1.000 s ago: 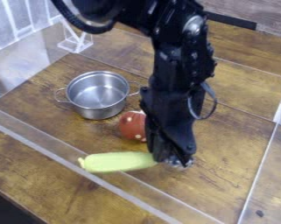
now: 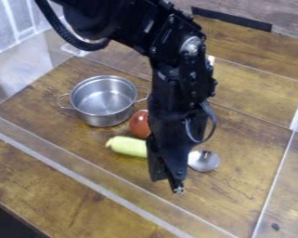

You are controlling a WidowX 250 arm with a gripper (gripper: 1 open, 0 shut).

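Observation:
My black gripper [image 2: 176, 186] reaches down over the middle of the wooden table, its tip low near the surface; it looks shut, with nothing seen between its fingers. Just left of it the pale yellow-green handle of a spoon lies on the table, partly hidden behind the arm. Behind that, a red round object [image 2: 138, 124] is partly covered by the arm. To the right of the gripper lies a small silver metal object [image 2: 206, 162].
A steel pot [image 2: 104, 98] with two handles stands at the back left. Clear plastic edging [image 2: 89, 186] runs across the front left. The table [image 2: 256, 112] is mostly bare at the right and front.
The yellow-green object has moved back, away from the front, and is more hidden. My gripper reaches a little lower in view, and the silver object now shows to its right.

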